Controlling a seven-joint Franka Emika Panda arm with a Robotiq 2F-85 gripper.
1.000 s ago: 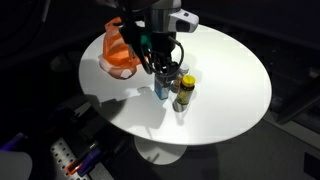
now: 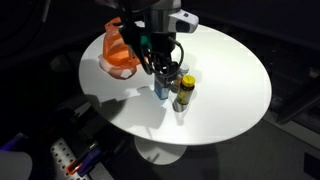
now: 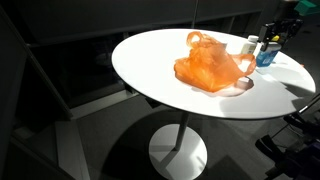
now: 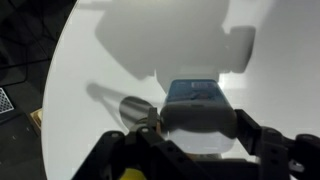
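A blue bottle (image 2: 161, 88) stands upright on the round white table, directly under my gripper (image 2: 163, 74). In the wrist view the bottle's wide grey cap (image 4: 198, 122) faces the camera, with its blue body (image 4: 194, 89) beyond. My gripper has one finger on each side of that cap, very close to it. Whether both fingers press on it is not clear. Exterior view 2 shows the blue bottle (image 3: 266, 57) near the table's right end, partly covered by the gripper.
Close beside the bottle stand a yellow-capped jar (image 2: 186, 91) and a smaller pale-topped container (image 2: 181, 72). A crumpled orange bag (image 3: 211, 66) lies across the table. The white table (image 2: 232, 88) is bare towards the right in exterior view 1.
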